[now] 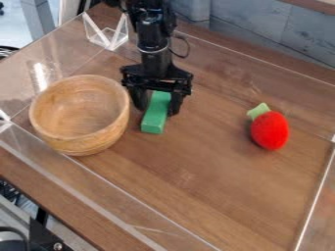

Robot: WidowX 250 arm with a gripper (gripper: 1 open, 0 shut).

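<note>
My black gripper [159,96] is low over a green block [155,116], its open fingers around the block's upper part. The block lies on the wooden table just right of a wooden bowl [78,116].
A red oval object [269,130] with a light green piece [258,112] behind it sits at the right. The front of the table [222,196] is clear. A grey wall [242,34] runs along the back.
</note>
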